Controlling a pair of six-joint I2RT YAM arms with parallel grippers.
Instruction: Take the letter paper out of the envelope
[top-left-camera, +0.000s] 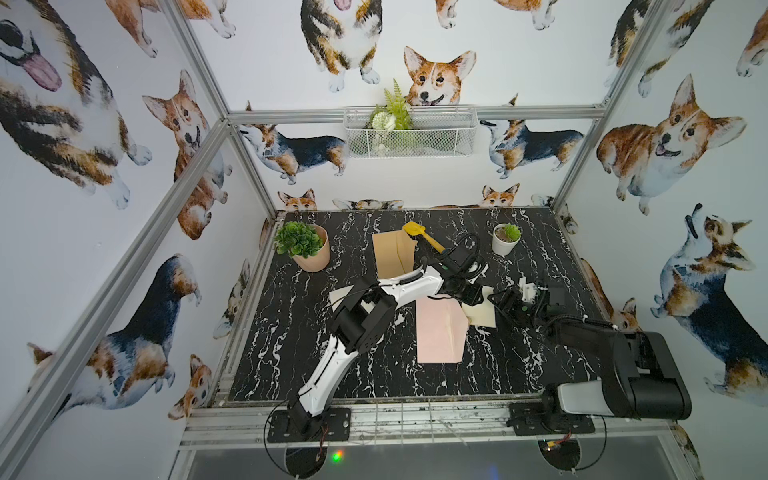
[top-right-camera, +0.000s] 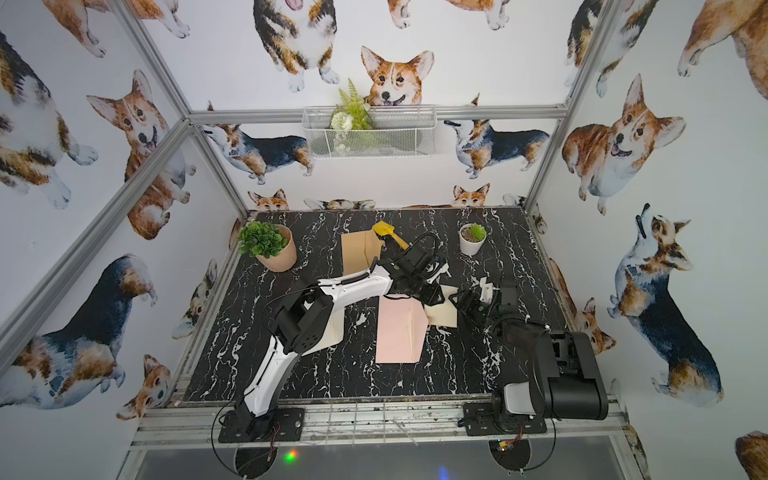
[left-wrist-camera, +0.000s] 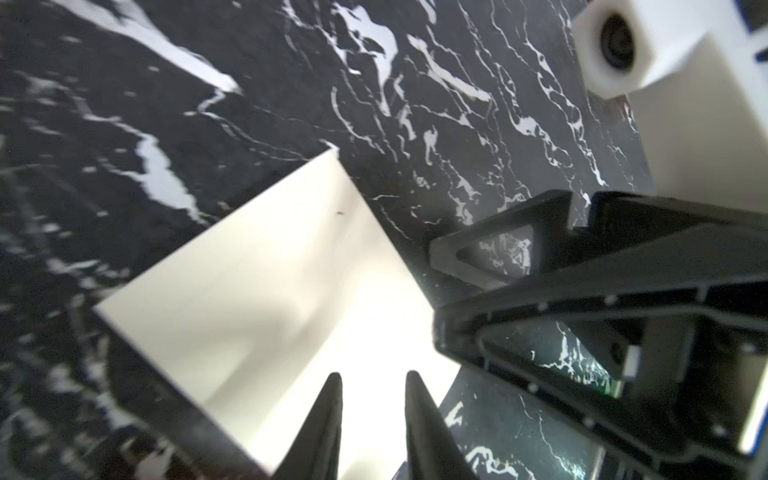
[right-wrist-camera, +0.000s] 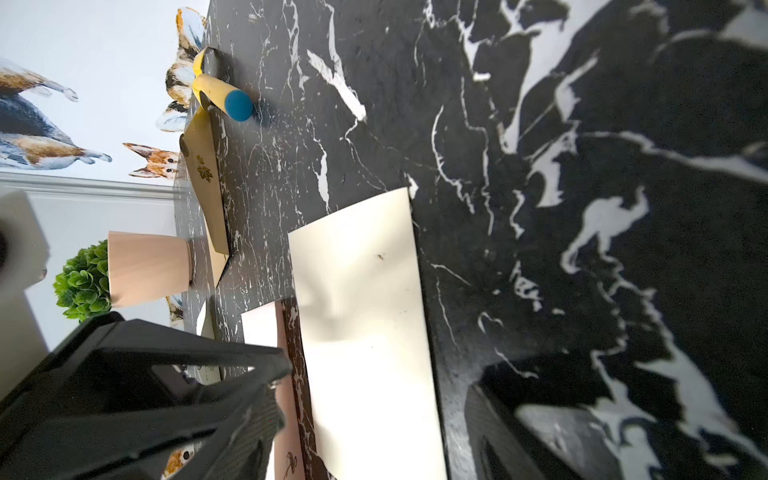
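Observation:
A cream letter paper (top-left-camera: 481, 313) lies against the right edge of the pink envelope (top-left-camera: 438, 340), its left part hidden under my left gripper (top-left-camera: 475, 301). Whether any of it is still inside the envelope cannot be told. In the left wrist view, the paper (left-wrist-camera: 296, 296) spreads beneath the left gripper, whose fingertips stand a little apart. My right gripper (top-left-camera: 497, 301) is at the paper's right side. In the right wrist view the right gripper is open, its fingers (right-wrist-camera: 500, 432) on either side of the paper (right-wrist-camera: 364, 320) and clear of it.
A brown envelope (top-left-camera: 393, 253) and a yellow shovel (top-left-camera: 424, 237) lie at the back. Another cream sheet or envelope (top-right-camera: 329, 329) is partly under the left arm. Potted plants stand at back left (top-left-camera: 310, 248) and back right (top-left-camera: 505, 240). The front right table is bare.

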